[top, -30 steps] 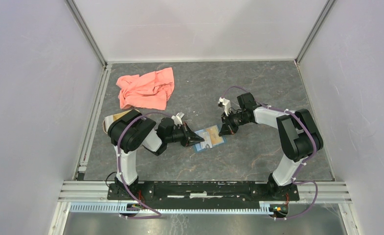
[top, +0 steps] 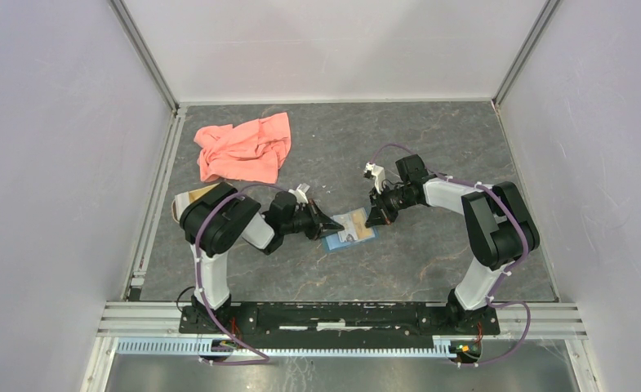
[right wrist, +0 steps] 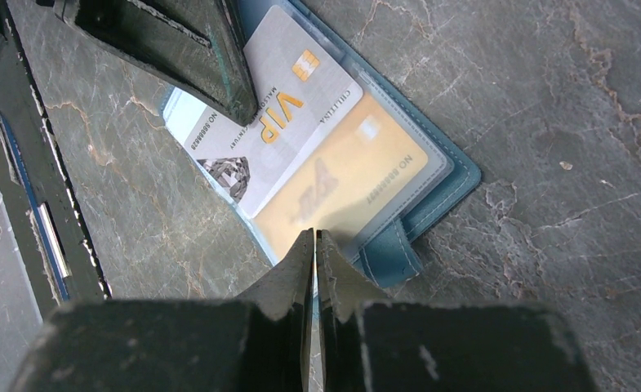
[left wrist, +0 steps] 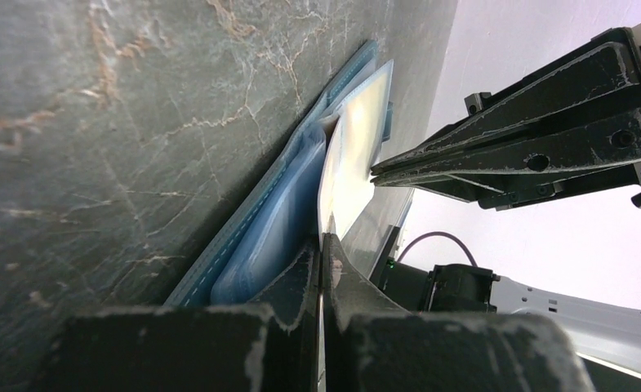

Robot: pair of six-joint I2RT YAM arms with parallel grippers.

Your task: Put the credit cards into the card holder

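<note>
The blue card holder point(right wrist: 464, 175) lies open on the table between my two arms. A silver VIP card point(right wrist: 288, 90) lies across one of its clear sleeves, its far edge overlapping a yellowish panel point(right wrist: 390, 151). My left gripper is shut, with the pale edge of the card between its fingers. From the right side, one left finger point(right wrist: 233, 96) shows over the silver card. At the opposite side, my right gripper is shut on the edge of the clear sleeve. How deep the card sits in the sleeve cannot be told.
A crumpled coral cloth point(top: 247, 149) lies at the back left. A tan and white object point(top: 188, 198) is partly hidden behind the left arm. The table's back middle and front are clear.
My left gripper has shifted slightly to the right, and the silver card has moved with it across the holder. The right arm has stayed still.
</note>
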